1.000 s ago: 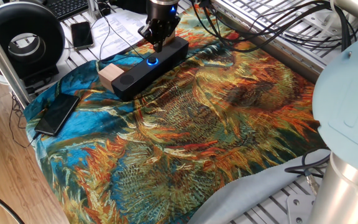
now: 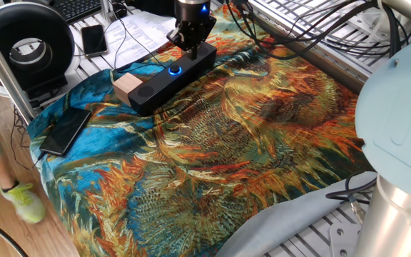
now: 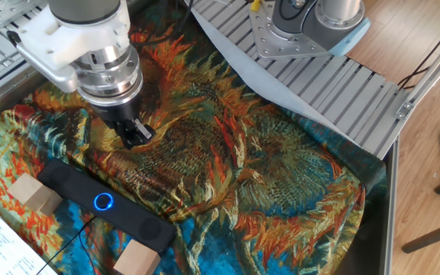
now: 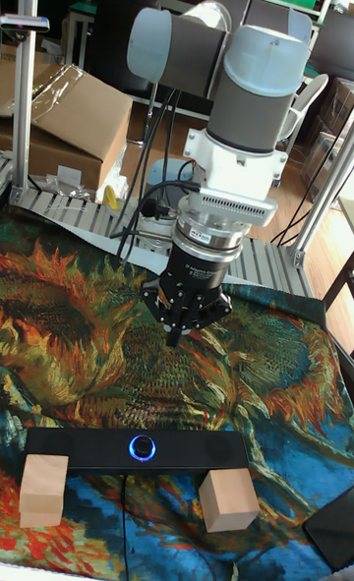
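A long black speaker bar with a glowing blue ring lies on the patterned cloth. Two light wooden blocks, one near its left end and another near its right, sit along the bar's near side in exterior view 3. My gripper points downward above the cloth, on the arm's side of the bar and apart from it. Its fingers look shut together, with nothing visible between them. In exterior view 2 the gripper hangs over the cloth; exterior view 1 shows it overlapping the bar's far end.
A dark phone-like slab lies near the cloth's left edge. Another phone and paper sheets are beyond the bar. Black cables loop at the back right. Much of the cloth is bare.
In exterior view 1, my gripper has shifted slightly right and changed its angle a little. The bar has stayed put. A person's leg and shoe have appeared at the left edge.
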